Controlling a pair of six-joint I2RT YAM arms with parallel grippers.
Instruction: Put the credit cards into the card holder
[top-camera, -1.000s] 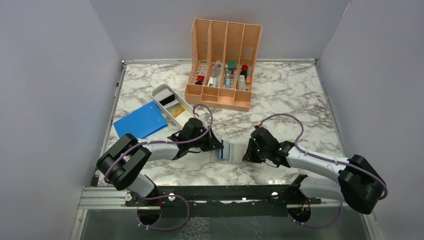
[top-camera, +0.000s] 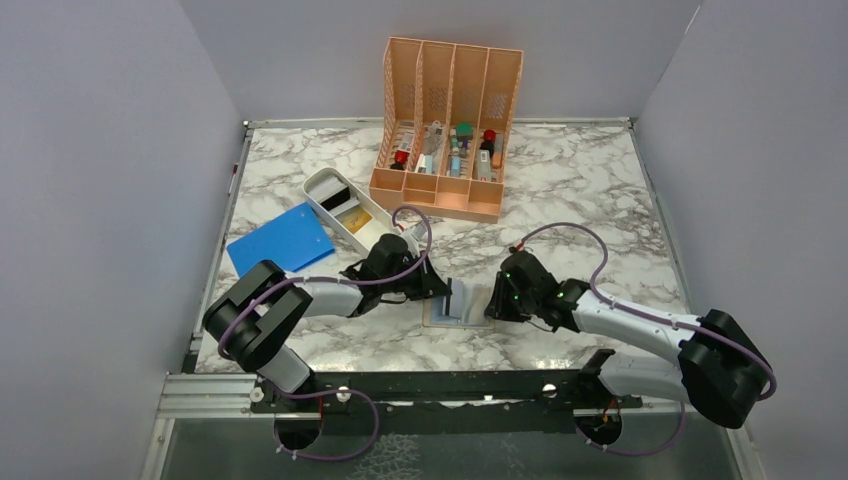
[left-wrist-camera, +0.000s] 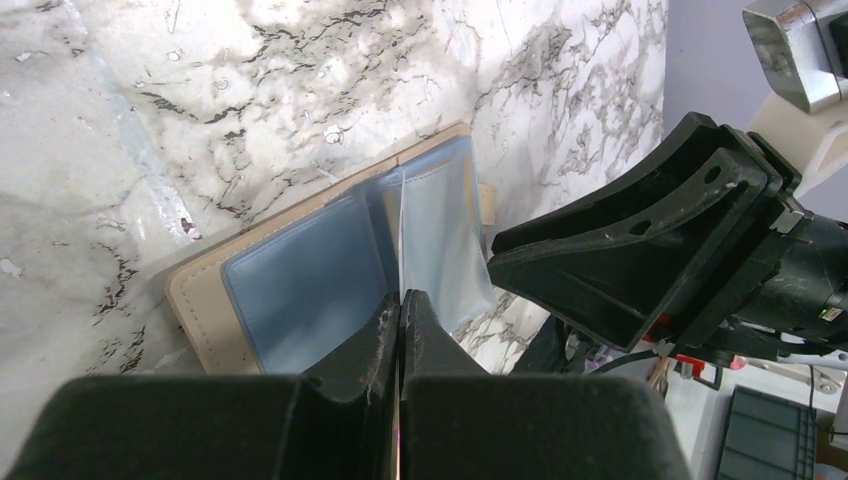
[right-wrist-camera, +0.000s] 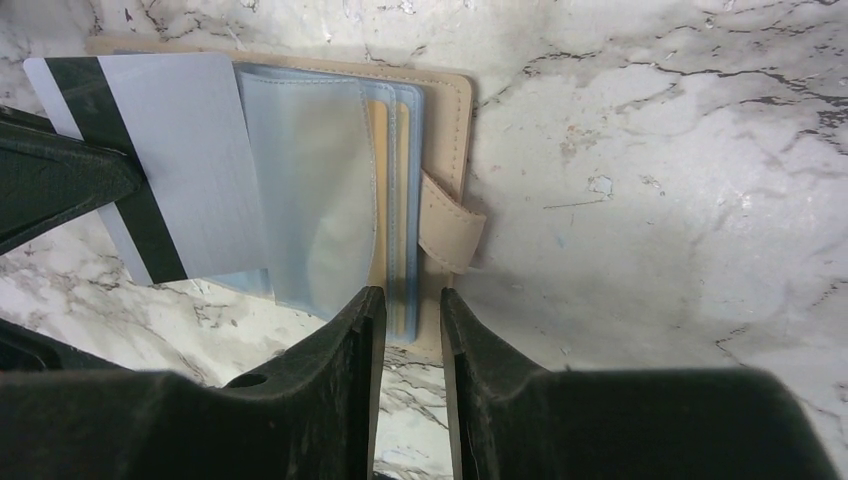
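Note:
My left gripper is shut on a white card with a black stripe; the card (right-wrist-camera: 200, 165) shows its flat face in the right wrist view and only a thin edge in the left wrist view. Beneath it lies the open card holder (left-wrist-camera: 215, 310), beige with bluish clear sleeves (right-wrist-camera: 318, 190), flat on the table. The card's front edge meets a sleeve's edge; whether it is inside cannot be told. My right gripper stands part open at the holder's near edge, its fingertips either side of the sleeve ends.
A white tray (top-camera: 376, 229) with more cards stands behind my left arm, beside a blue folder (top-camera: 280, 243). An orange divided organiser (top-camera: 435, 203) holding small items is at the back. The marble table is clear on the right.
My left gripper has shifted slightly right with the card, further over the holder. The right gripper has barely moved.

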